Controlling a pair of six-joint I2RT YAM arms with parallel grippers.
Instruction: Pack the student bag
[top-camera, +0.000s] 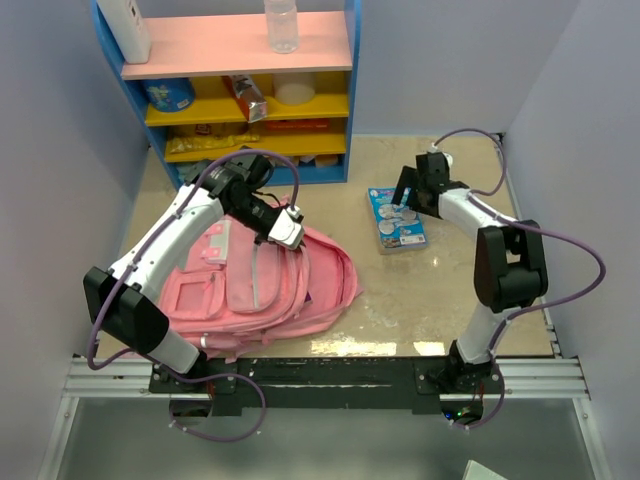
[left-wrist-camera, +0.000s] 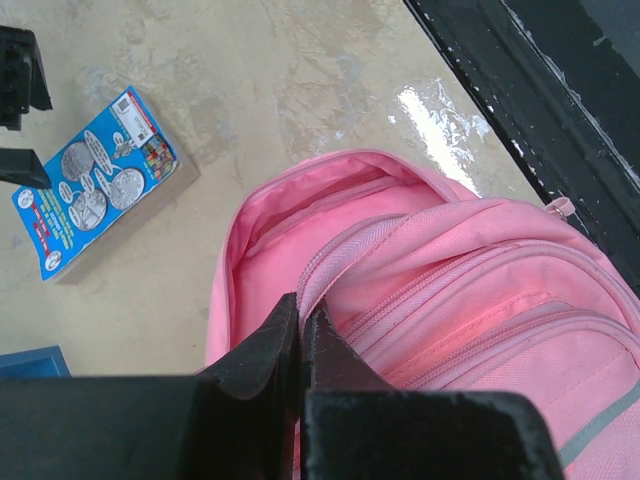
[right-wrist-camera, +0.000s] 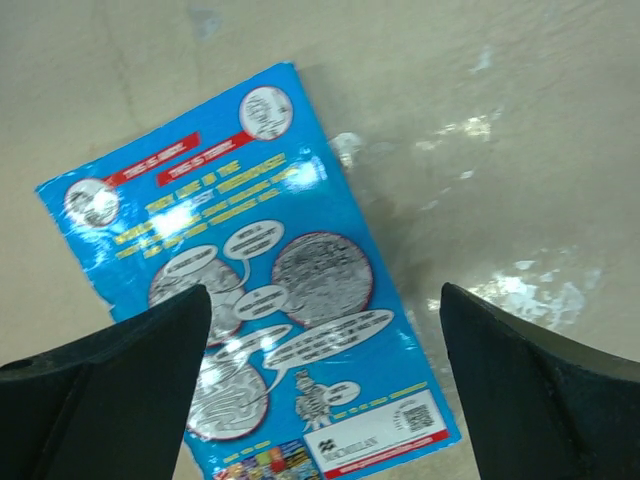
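Note:
The pink bag (top-camera: 255, 275) lies on the table at left, its main opening spread toward the right. My left gripper is shut on the bag's edge beside that opening. A blue book (top-camera: 398, 230) lies flat on the table to the right of the bag, apart from it. Above the book hangs my right gripper (top-camera: 405, 190), its fingers wide apart. In the right wrist view the blue book (right-wrist-camera: 270, 300) shows between and beyond the fingers, with nothing gripped. The bag's inside is mostly hidden in the top view.
A blue shelf unit (top-camera: 355, 60) with yellow and pink boards stands at the back, holding a clear bottle (top-camera: 282, 28) and several packages. Bare table (top-camera: 470, 280) surrounds the book. A dark rail (top-camera: 320, 375) runs along the front edge.

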